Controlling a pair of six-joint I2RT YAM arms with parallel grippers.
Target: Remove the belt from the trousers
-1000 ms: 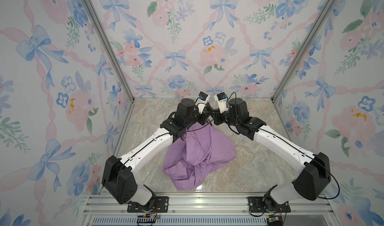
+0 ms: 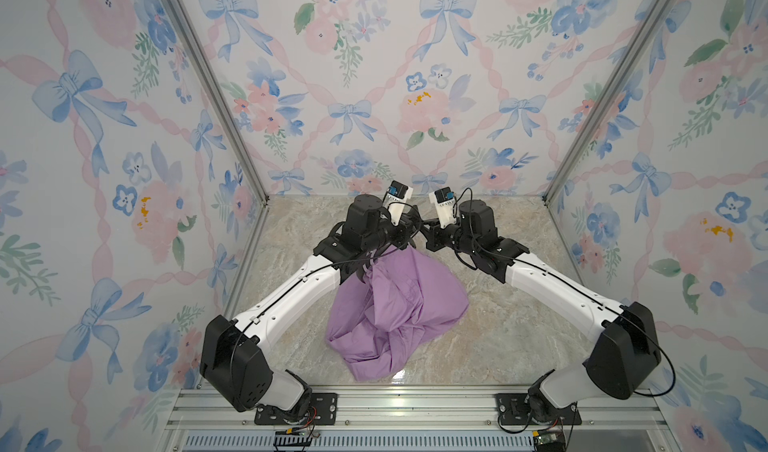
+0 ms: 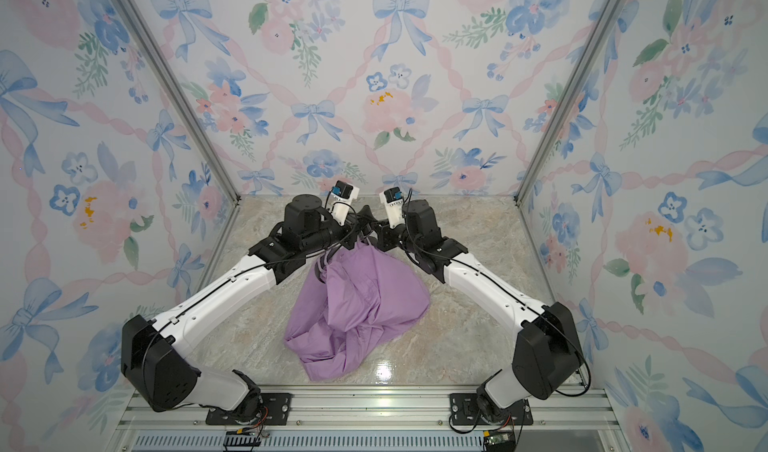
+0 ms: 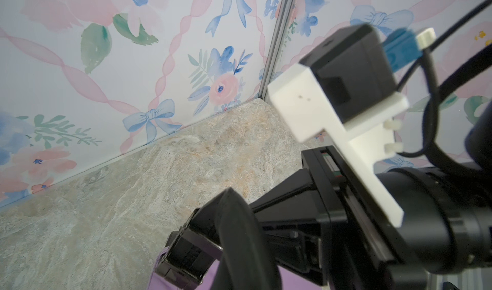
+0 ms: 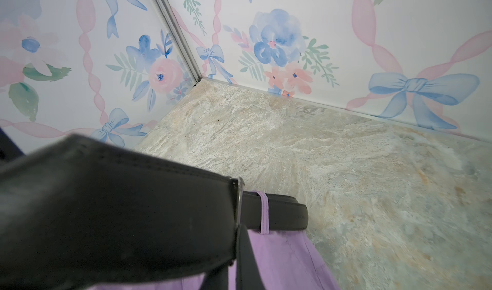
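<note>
Lavender trousers (image 2: 400,300) lie crumpled between both arms, their top lifted toward the grippers. In the right wrist view a black leather belt (image 5: 118,208) crosses close to the camera, and another stretch runs through a lavender loop (image 5: 264,213). My right gripper (image 3: 376,232) is shut on the belt, as far as that close view shows. My left gripper (image 2: 404,232) is beside it, high over the trousers; in the left wrist view its fingers are mostly hidden behind dark shapes, so its state is unclear there.
The marble-like table (image 2: 520,316) is clear around the trousers, at both sides and the back. Patterned walls enclose it on the left, back and right, and the two wrists are very close together.
My left gripper has shifted slightly left and up, away from the right one. The right arm and the trousers have moved very little.
</note>
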